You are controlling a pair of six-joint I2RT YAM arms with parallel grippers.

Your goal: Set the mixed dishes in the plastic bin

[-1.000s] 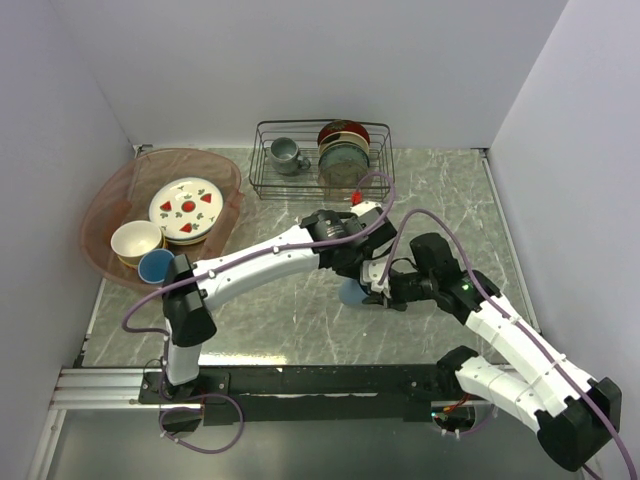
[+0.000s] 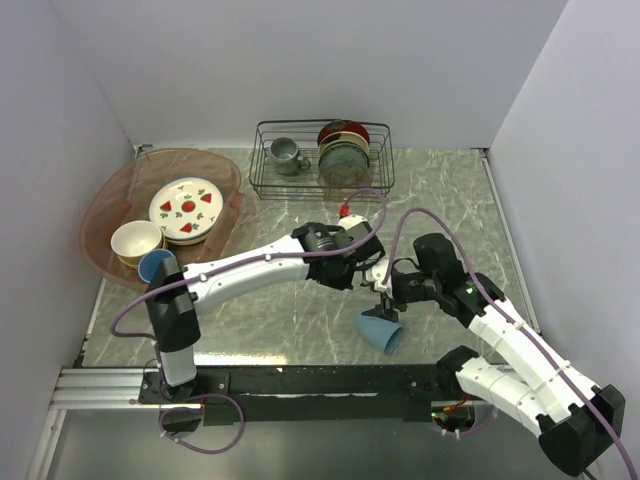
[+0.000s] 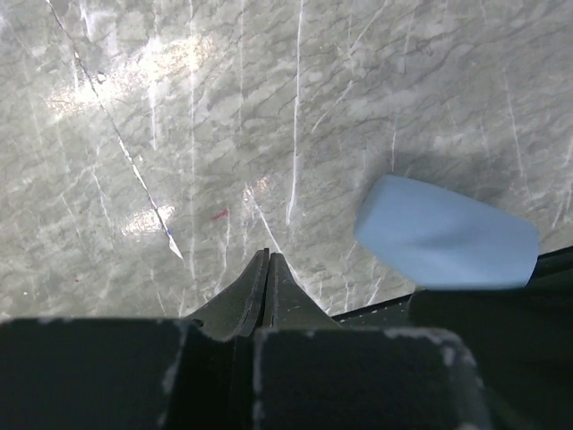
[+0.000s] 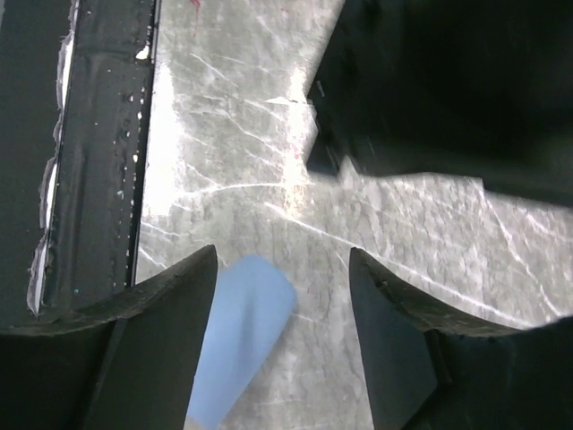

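Observation:
A blue cup [image 2: 380,331] lies on its side on the counter, near the front edge. In the left wrist view the cup [image 3: 439,233] is to the right of my left gripper, which is shut with nothing between its fingers. My right gripper stands open; the cup [image 4: 246,313] shows below it, partly behind the left finger. Nothing is gripped in those fingers. The translucent brown plastic bin [image 2: 100,230] at left holds a strawberry plate [image 2: 186,208], a white bowl [image 2: 136,238] and another blue cup [image 2: 152,264].
A black wire rack [image 2: 262,165] at the back holds a grey mug [image 2: 287,156] and several upright dishes [image 2: 344,155]. My two gripper ends are close together over the middle. Counter between the bin and the front edge is mostly clear.
The loose blue cup was upright under and between the grippers; it has tipped onto its side and shifted toward the front. My left gripper has drawn slightly left.

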